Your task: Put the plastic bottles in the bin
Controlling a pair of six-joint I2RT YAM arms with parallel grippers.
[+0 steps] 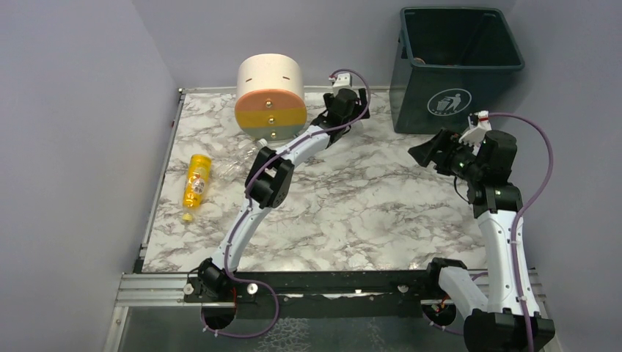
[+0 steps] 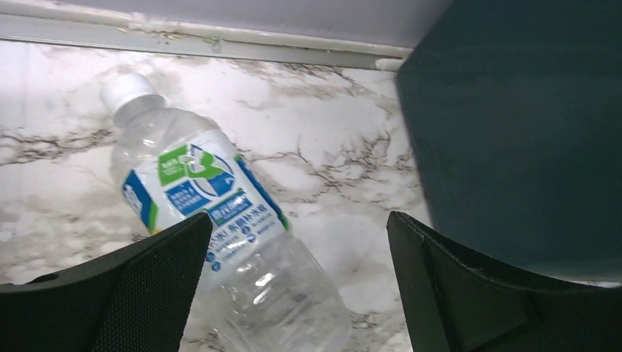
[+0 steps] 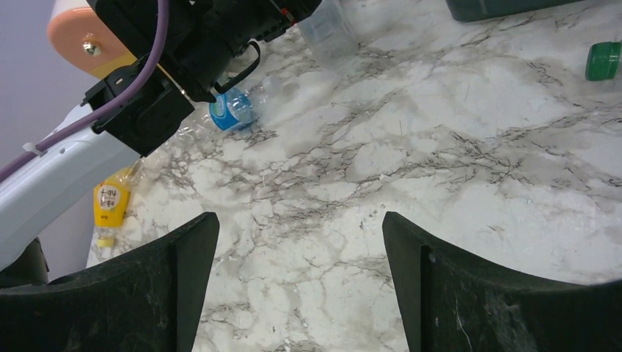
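My left gripper [image 1: 346, 103] hangs open at the back centre; in its wrist view a clear bottle [image 2: 220, 220] with a blue-green label lies below and between its fingers. My right gripper [image 1: 433, 150] stands open in front of the green bin [image 1: 455, 88], nothing between its fingers. An orange bottle [image 1: 196, 183] and a clear bottle [image 1: 238, 158] lie on the left. A blue-labelled bottle [image 3: 233, 110] lies near the drawer unit, and a green cap [image 3: 603, 61] shows at the right edge of the right wrist view.
The striped drawer unit [image 1: 270, 95] stands at the back left. The marble table [image 1: 352, 213] is clear in the middle and front. Grey walls surround the back and sides.
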